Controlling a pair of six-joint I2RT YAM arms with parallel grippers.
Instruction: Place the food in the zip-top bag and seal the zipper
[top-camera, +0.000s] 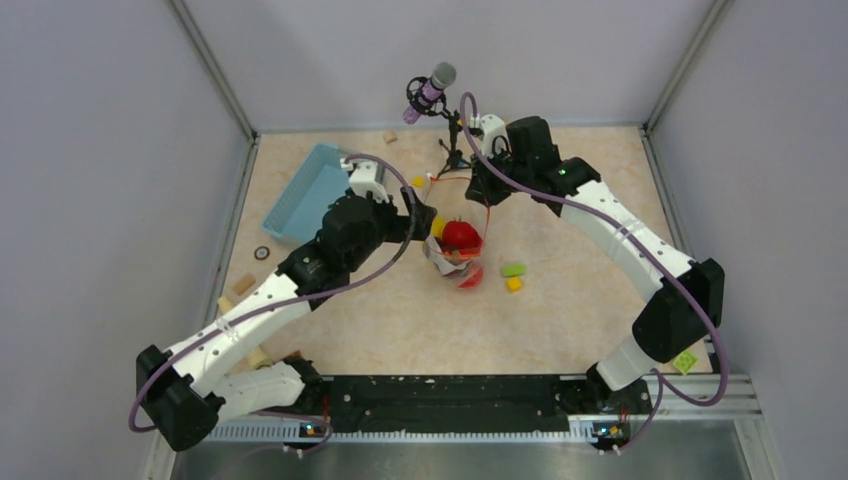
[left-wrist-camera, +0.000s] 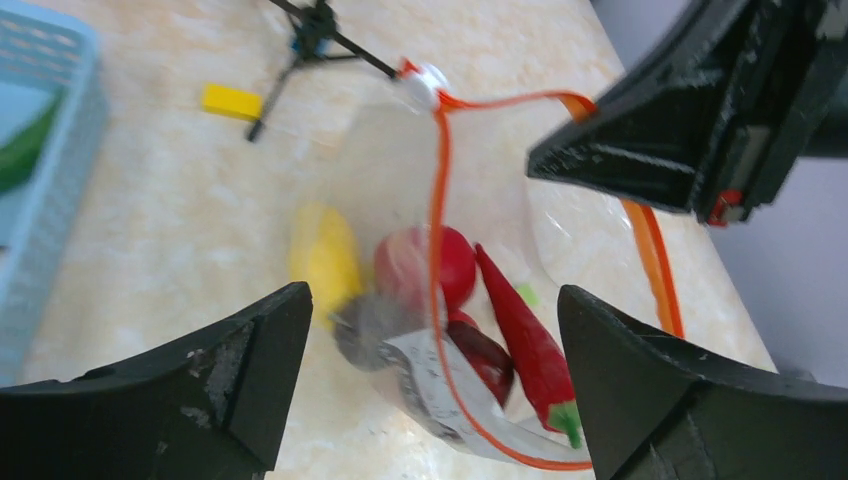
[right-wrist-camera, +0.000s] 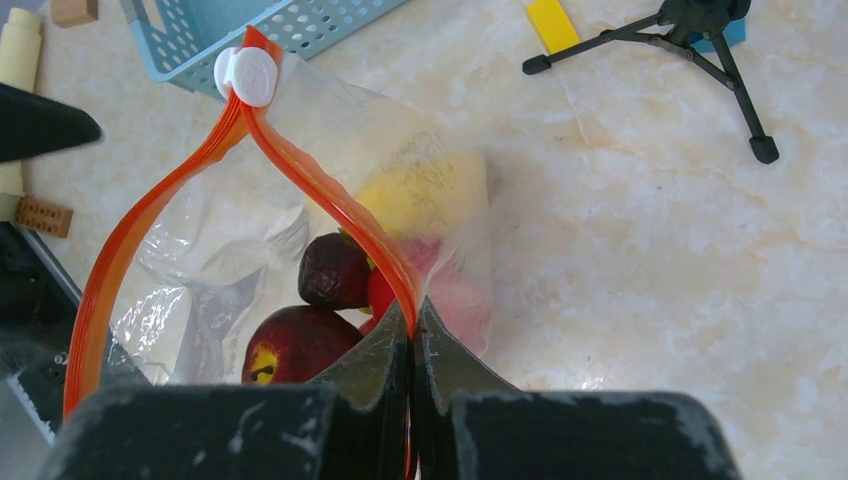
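The zip top bag (top-camera: 450, 265) stands open at the table's middle, holding food: a yellow item (left-wrist-camera: 325, 260), a red item (top-camera: 460, 234), a long red pepper (left-wrist-camera: 520, 335) and dark round fruit (right-wrist-camera: 298, 345). Its orange zipper (right-wrist-camera: 335, 195) has a white slider (right-wrist-camera: 252, 78). My right gripper (top-camera: 478, 190) is shut on the bag's zipper edge at the back right. My left gripper (top-camera: 418, 222) stands open over the left of the bag, its fingers apart in the left wrist view.
A blue basket (top-camera: 280, 205) is at back left, a microphone stand (top-camera: 450, 140) behind the bag. Loose blocks (top-camera: 513, 270) lie right of the bag; the front middle of the table is clear.
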